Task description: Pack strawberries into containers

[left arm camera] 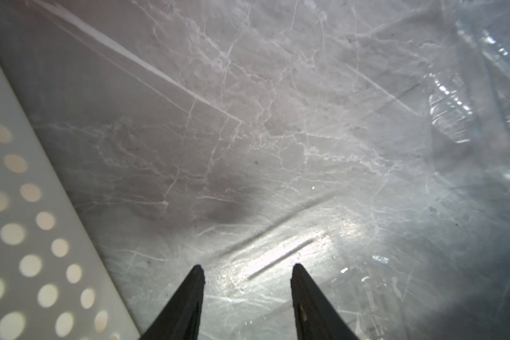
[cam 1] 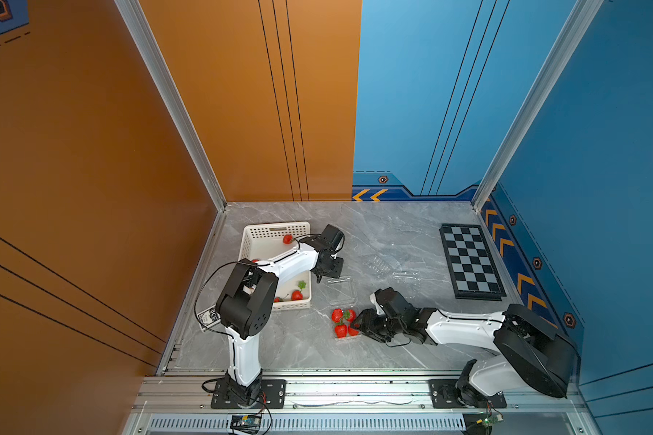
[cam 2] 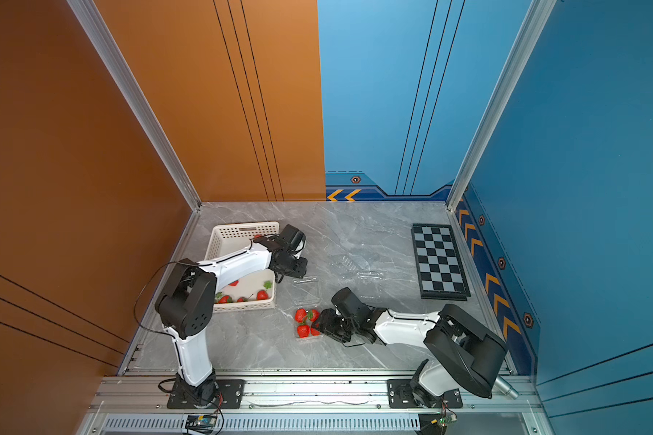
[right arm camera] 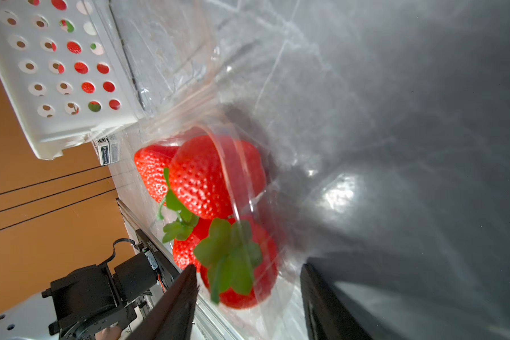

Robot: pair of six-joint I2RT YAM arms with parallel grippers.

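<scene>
Red strawberries (right arm camera: 215, 175) with green leaves sit grouped in a clear plastic container (right arm camera: 240, 164). Its near wall runs between the parted fingers of my right gripper in the right wrist view; whether they touch it I cannot tell. From above, the right gripper (cam 1: 362, 324) is at the container's right side, partly covering a strawberry. The container's clear lid (cam 1: 341, 291) lies flat behind it. My left gripper is parted over bare marble beside the basket, with nothing between its fingers. More strawberries (cam 1: 296, 295) lie in the white basket (cam 1: 275, 304).
Other clear plastic containers (cam 1: 402, 275) lie on the table right of the left gripper. A black-and-grey checkered board (cam 1: 473, 261) is at the right edge. The front left and the back of the table are clear.
</scene>
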